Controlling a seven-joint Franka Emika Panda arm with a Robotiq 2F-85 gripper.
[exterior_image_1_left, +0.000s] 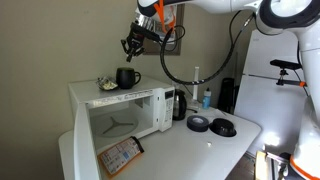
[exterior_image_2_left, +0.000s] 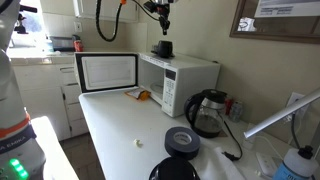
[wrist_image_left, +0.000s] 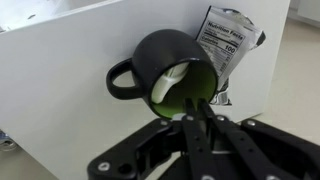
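A black mug (exterior_image_1_left: 128, 78) stands on top of the white microwave (exterior_image_1_left: 120, 95). From above, the wrist view shows the mug (wrist_image_left: 172, 58) with a green inside and a white object (wrist_image_left: 170, 82) lying in it. My gripper (exterior_image_1_left: 129, 48) is raised above the mug, clear of its rim. In the wrist view the fingertips of the gripper appear a little apart near the mug's lower edge, with nothing visible held between them. In the second exterior view the gripper (exterior_image_2_left: 163, 30) hangs over the mug (exterior_image_2_left: 164, 48).
A silver foil packet (wrist_image_left: 228, 42) lies beside the mug. The microwave door (exterior_image_2_left: 108, 72) hangs open. A kettle (exterior_image_2_left: 207, 112), a roll of dark tape (exterior_image_2_left: 182, 142) and a black pan (exterior_image_2_left: 174, 171) occupy the counter's right side; much of its middle is clear.
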